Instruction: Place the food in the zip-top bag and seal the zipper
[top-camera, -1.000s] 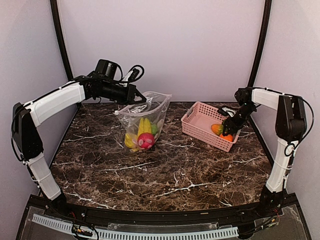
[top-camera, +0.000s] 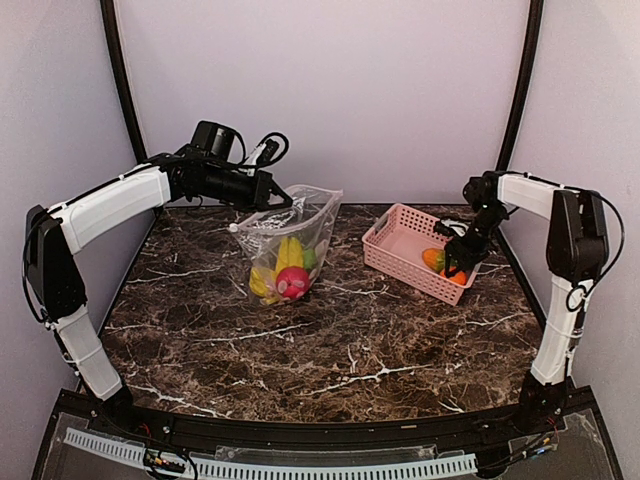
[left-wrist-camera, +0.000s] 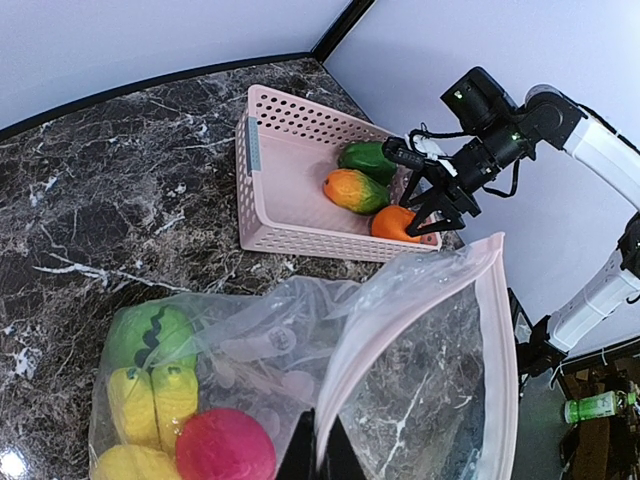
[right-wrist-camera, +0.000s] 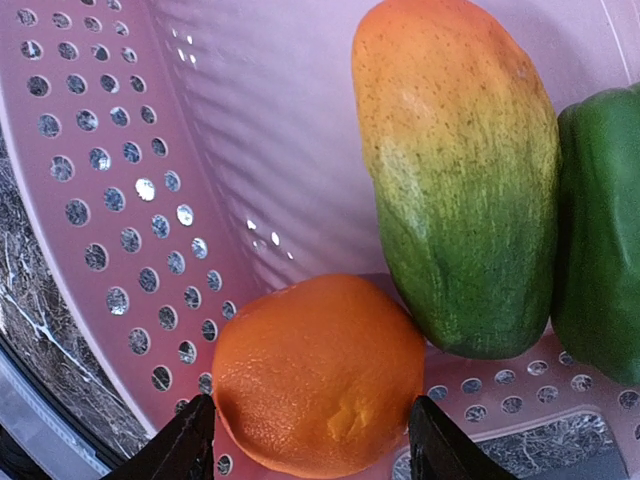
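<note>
My left gripper is shut on the rim of the clear zip top bag (left-wrist-camera: 300, 310), which hangs with its mouth open. Inside the bag show a pink-red round fruit (left-wrist-camera: 226, 445), yellow pieces (left-wrist-camera: 153, 400) and a green striped one (left-wrist-camera: 150, 335). In the right wrist view, the fingers of my right gripper stand part open on either side of an orange fruit (right-wrist-camera: 318, 365) in the pink basket (right-wrist-camera: 110, 180). Whether both fingers touch it, I cannot tell. A mango (right-wrist-camera: 460, 180) and a green pepper (right-wrist-camera: 605, 240) lie beside it.
The basket's perforated wall (top-camera: 410, 278) rises close to my right gripper. Between bag and basket the dark marble table (top-camera: 350, 270) is clear, and its front half is bare. A wall (top-camera: 320, 100) stands behind.
My right gripper is now a little further toward the front at the orange fruit than it was about a second ago. The left arm and bag have stayed nearly still.
</note>
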